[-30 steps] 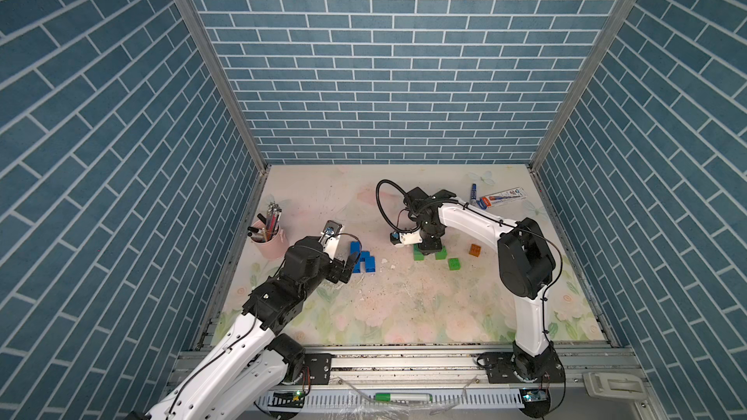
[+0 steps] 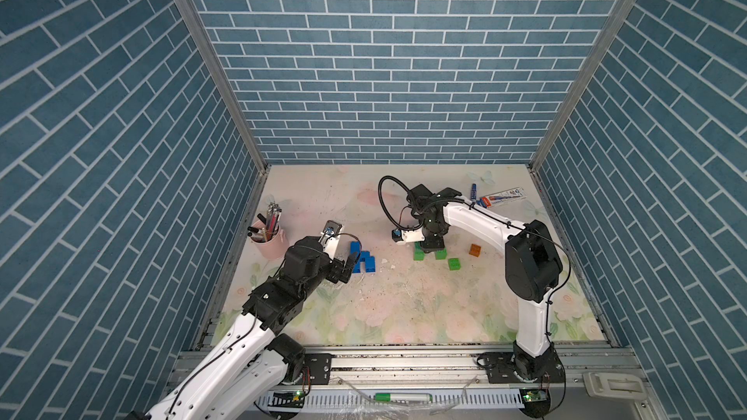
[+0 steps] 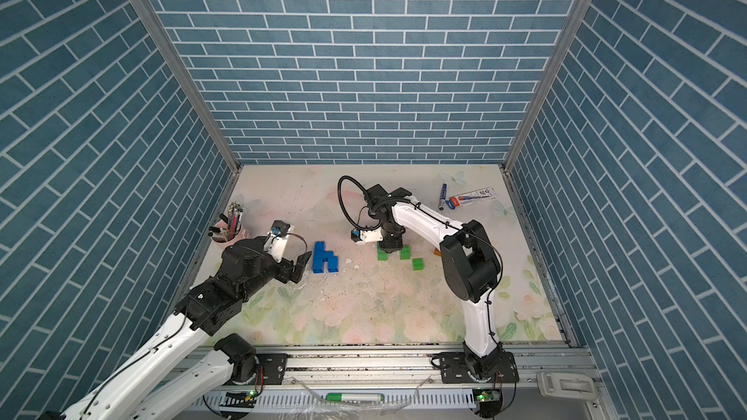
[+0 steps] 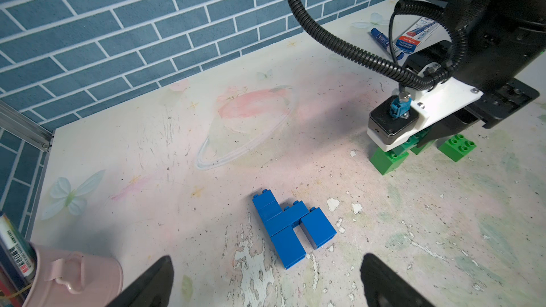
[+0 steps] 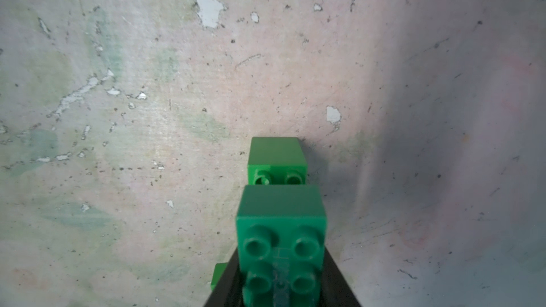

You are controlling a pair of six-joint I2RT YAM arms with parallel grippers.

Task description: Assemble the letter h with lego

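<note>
My right gripper is shut on a teal-green brick [image 5: 281,210] with studs, held just over another green brick [image 5: 275,153] in the right wrist view. In the left wrist view green bricks [image 4: 386,162] lie under the right gripper, with a single green brick [image 4: 455,147] apart to the right. Blue bricks [image 4: 287,244] form an h shape left of them, in the middle of the table. My left gripper stands open left of the blue shape, nothing between its fingers.
A pink cup of pens [image 2: 272,241] stands at the left. An orange brick [image 2: 474,249] lies right of the green ones. A blue marker [image 2: 474,193] and a package [image 2: 502,196] lie at the back right. The front of the table is clear.
The right arm has shifted slightly right over the last second, its gripper staying over the green bricks. The left arm and the blue bricks have not moved.
</note>
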